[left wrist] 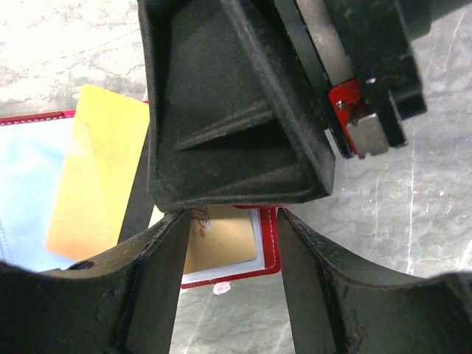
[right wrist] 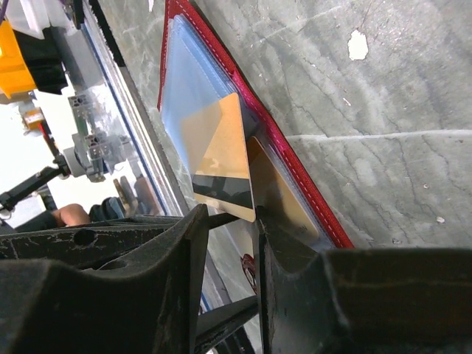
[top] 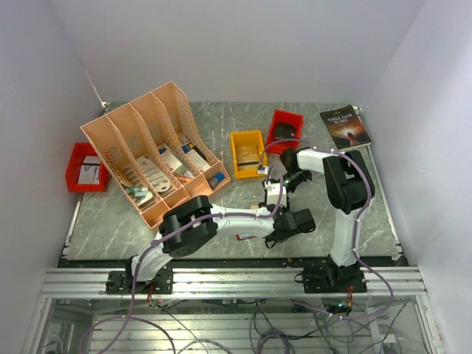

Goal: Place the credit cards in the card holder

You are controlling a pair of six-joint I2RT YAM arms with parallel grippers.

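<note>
The yellow credit card with a black stripe stands tilted over the open red card holder. Its paler end is behind the clear bluish sleeve; the striped end sticks out. A gold card lies in the holder's other pocket. My right gripper is open by a narrow gap at the striped end of the yellow card. Over the holder's end edge, my left gripper stands open, its fingers well apart. From the top, arms hide most of the holder.
Behind the arms sit a yellow bin and a red bin. A peach divided rack fills the left, with another red bin beside it. A book lies far right. Table at the front right is clear.
</note>
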